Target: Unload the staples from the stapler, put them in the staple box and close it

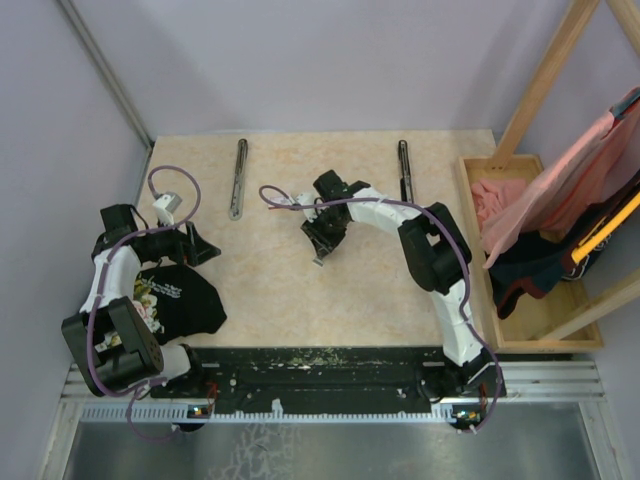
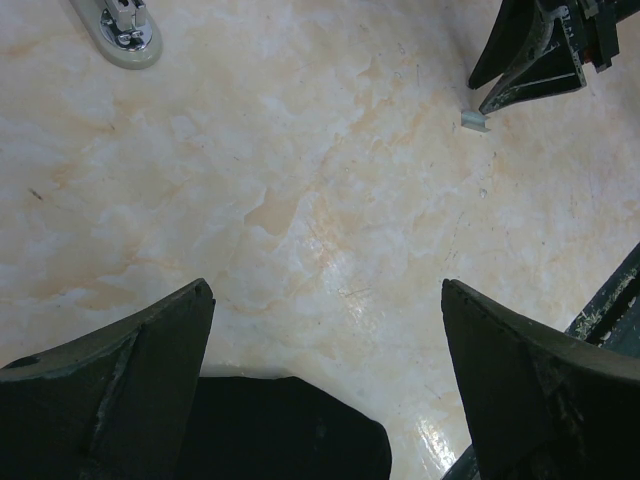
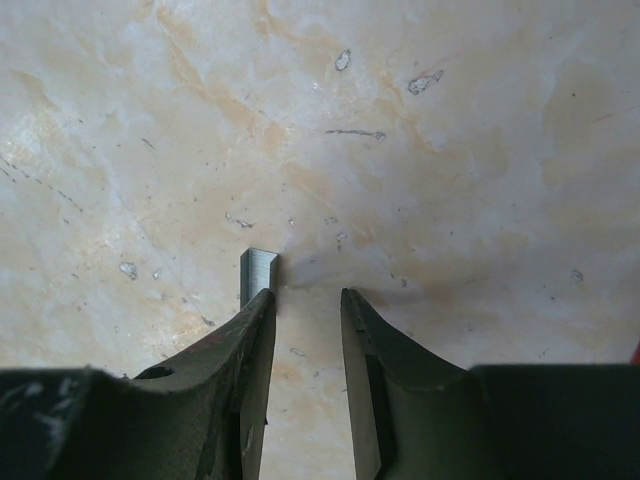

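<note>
A short grey strip of staples lies on the table, showing small below the right fingers in the top view and near their tips in the left wrist view. My right gripper is down at the strip, its fingers part open with bare table between them. Its left fingertip [image 3: 262, 305] overlaps the strip's near end; whether they touch I cannot tell. Far left, my left gripper stands open and empty above the table. A long, narrow stapler-like tool [image 1: 239, 180] with a chrome end rests at the back left.
Black cloth [image 1: 185, 300] covers the front left. A second dark, narrow tool [image 1: 405, 170] lies at the back right. Under the right arm's cable, a reddish item [image 1: 283, 206] is partly hidden. At right stands a wooden box [image 1: 560, 346] with clothes. The table's front middle is clear.
</note>
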